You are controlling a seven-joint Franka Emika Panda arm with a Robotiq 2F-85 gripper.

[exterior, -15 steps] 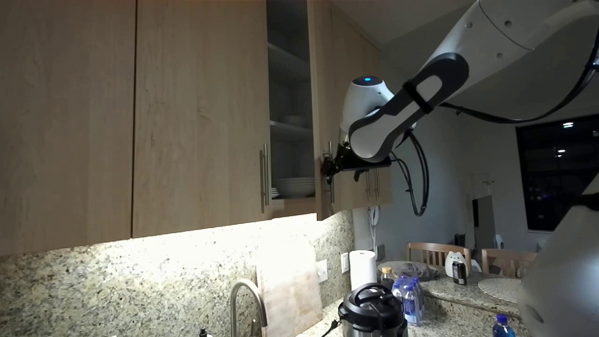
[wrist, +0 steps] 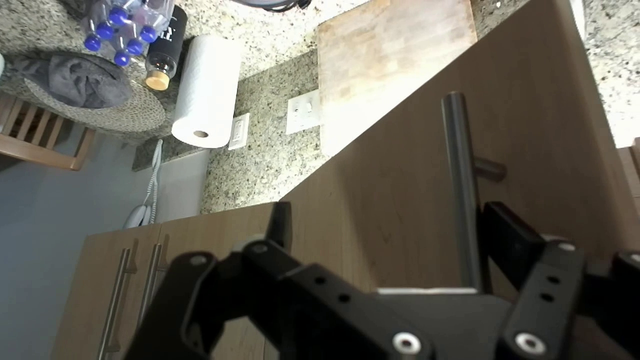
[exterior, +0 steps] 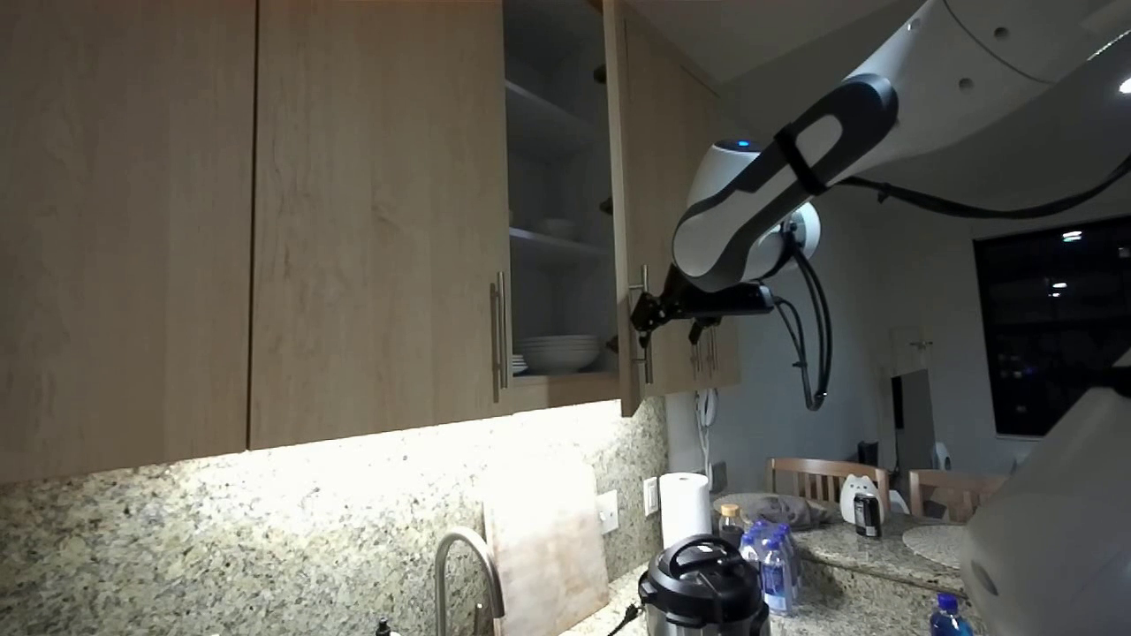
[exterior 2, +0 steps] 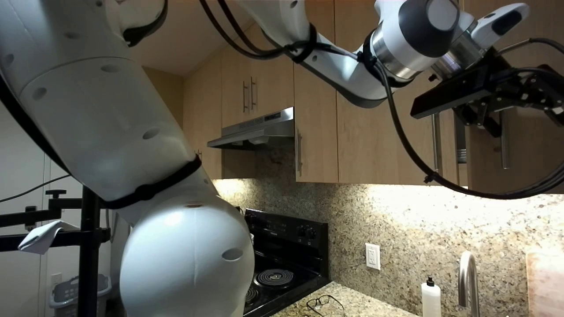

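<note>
A light wood cabinet door [exterior: 623,212] stands part open, with plates and bowls [exterior: 558,353] on the shelf behind it. On its face is a vertical metal bar handle [wrist: 459,162]. In the wrist view my gripper is open, its fingers wide apart around the handle's lower part. The right fingertip [wrist: 507,243] lies close beside the bar; whether it touches cannot be told. The other fingertip [wrist: 280,225] is well clear of it. Exterior view 1 has the gripper [exterior: 643,321] in front of the door at handle height.
The neighbouring closed door has its own handle [exterior: 503,334]. Below are a faucet [exterior: 466,562], a cutting board [exterior: 546,541], a paper towel roll [exterior: 686,507], a black-lidded cooker [exterior: 705,583] and water bottles [exterior: 777,567]. More cabinet handles [wrist: 117,300] stand to the side.
In exterior view 1 the door has swung further open, its edge shifting right, and more of the cabinet's inside shows. My gripper and wrist have moved right along with it.
</note>
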